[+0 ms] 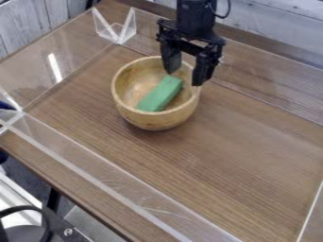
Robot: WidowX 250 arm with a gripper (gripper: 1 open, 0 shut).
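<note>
My black gripper (190, 59) hangs at the top centre, just over the back rim of a round wooden bowl (135, 112), its dark fingers spread open. A green block (159, 95) lies tilted inside the bowl. I cannot tell whether the fingers touch the rim.
A clear angular object (115, 28) stands at the back left, near the table's rear edge. A dark arm or cable (38, 222) is at the bottom left, with a small blue item at the left edge. The front and right of the table are clear.
</note>
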